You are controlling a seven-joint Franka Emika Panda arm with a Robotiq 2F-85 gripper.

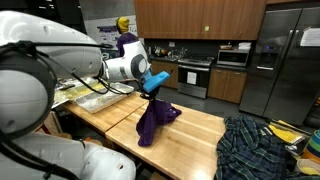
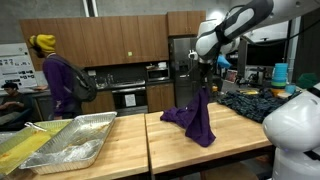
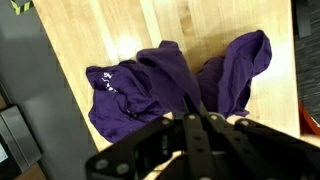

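Observation:
A crumpled purple cloth is partly lifted off the wooden table. Its raised part hangs from my gripper, which is shut on it. In exterior view 2, one end of the cloth drapes down in a tall fold below the fingertips, while another part lies bunched on the tabletop. Looking down from the wrist, the cloth rises toward the dark fingers and spreads to both sides over the wood; the exact pinch point is hard to make out.
A dark blue-black cloth heap covers the table's right part in exterior view 1. Foil trays stand at the opposite end. Bare wood lies between the purple cloth and the dark heap. A person in purple stands beyond the table.

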